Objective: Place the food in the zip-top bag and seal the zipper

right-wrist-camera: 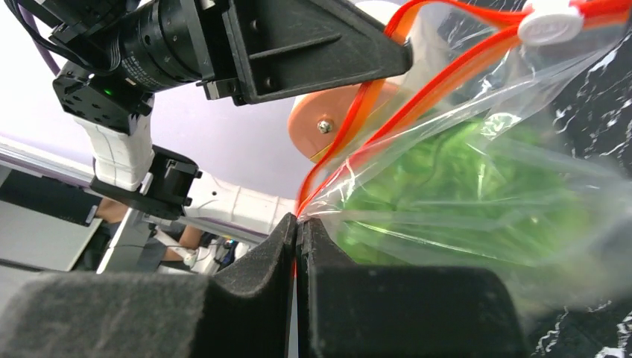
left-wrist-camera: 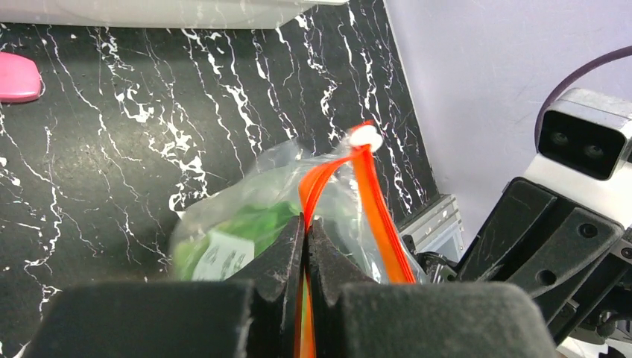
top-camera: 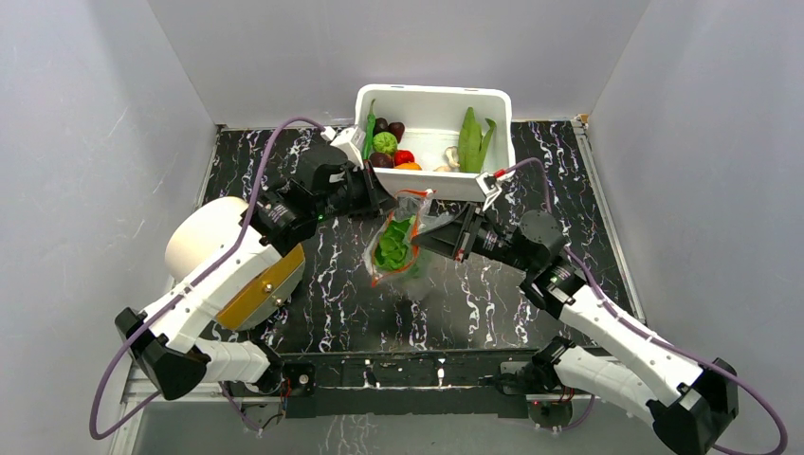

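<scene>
A clear zip bag (top-camera: 379, 254) with an orange zipper edge hangs between the two arms, green leafy food (top-camera: 392, 245) inside it. My left gripper is shut on the orange edge; in the left wrist view the strip runs down between its fingertips. On the bag's other side my right gripper is also shut, pinching the orange edge at its tips. The white slider (right-wrist-camera: 550, 25) sits near one end of the zipper, away from both grippers. Two orange strips (left-wrist-camera: 387, 224) stand apart there, so the mouth is parted.
Behind the arms stands a white bin (top-camera: 434, 185) with vegetables. A pink object (left-wrist-camera: 18, 77) lies on the dark marbled table. At left is a cream and yellow drum-shaped container (top-camera: 204, 237). The table's front middle is clear.
</scene>
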